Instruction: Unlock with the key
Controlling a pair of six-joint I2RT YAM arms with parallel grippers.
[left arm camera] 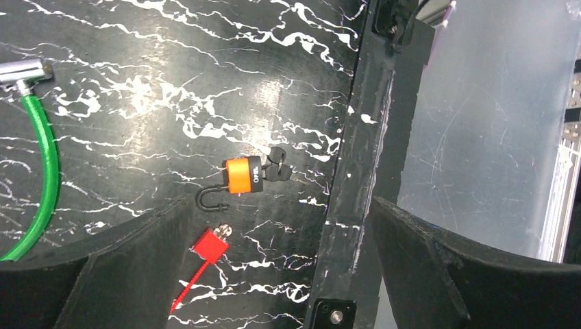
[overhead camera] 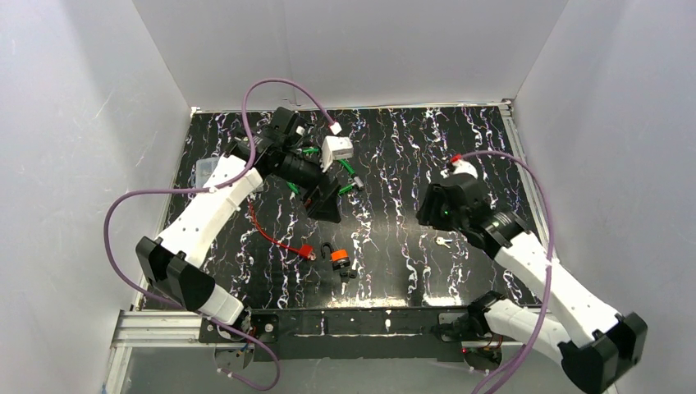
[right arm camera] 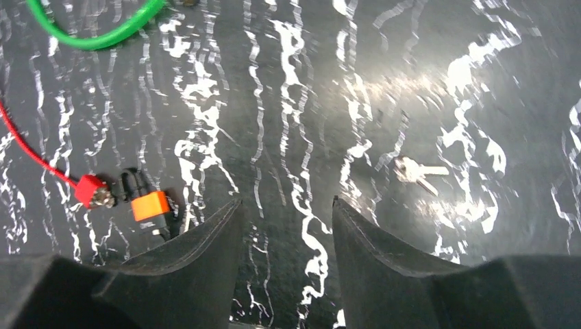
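A pair of small silver keys [right arm camera: 413, 170] lies flat on the marble-patterned table; the top view shows the keys [overhead camera: 443, 241] close to my right gripper [overhead camera: 428, 212]. In its wrist view that gripper is open, with bare table between its fingers. My left gripper [overhead camera: 324, 210] hovers over the middle left, its fingers [left arm camera: 127, 260] wide apart and empty. An orange padlock [left arm camera: 238, 175] rests below it, shackle out to one side and dark keys [left arm camera: 277, 164] at its other end. Beside it sits a red lock [left arm camera: 211, 245] on a red cable.
A green cable lock [overhead camera: 347, 167] with a silver end lies partly under the left arm. At the far left, a clear container [overhead camera: 205, 171] is mostly covered by that arm. Bare table stretches between the padlock and the silver keys. Walls enclose the back and sides.
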